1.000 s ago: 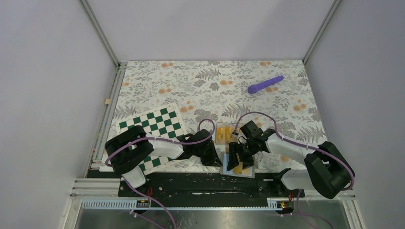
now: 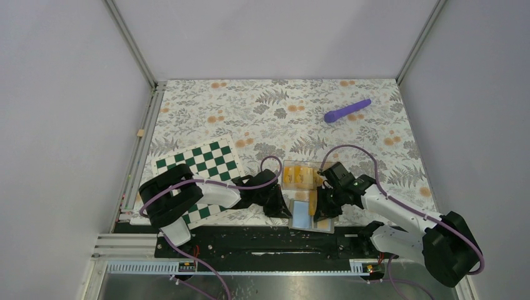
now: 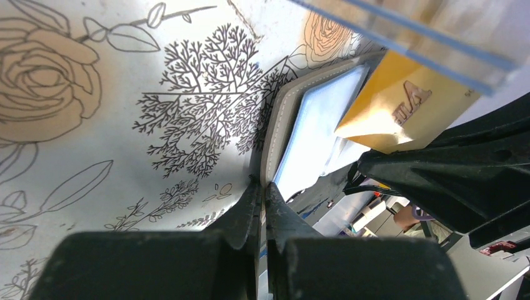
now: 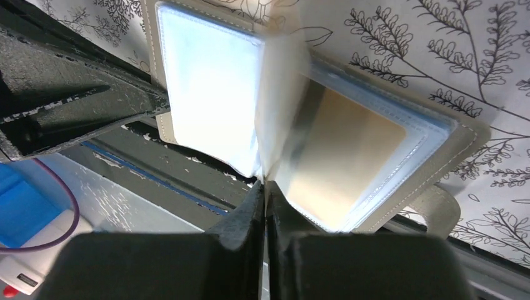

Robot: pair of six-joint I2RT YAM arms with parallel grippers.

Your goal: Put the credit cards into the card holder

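The card holder (image 4: 210, 87) lies open at the front edge, with blue pockets and a tan card (image 4: 340, 156) in its right pocket. My left gripper is shut at the holder's left edge, nothing clear between its fingers. My right gripper is shut over the holder's middle, at the base of a blurred, thin gold card. The gold card (image 3: 412, 100) stands tilted by the right gripper's fingers.
A clear tray of gold cards (image 2: 292, 175) sits behind the holder. A checkerboard (image 2: 206, 156) lies left, a purple microphone (image 2: 347, 110) at the back right. The back of the table is mostly clear.
My right gripper and arm have moved to the right, and more of the blue pocket shows in the top view. The left arm has not moved.
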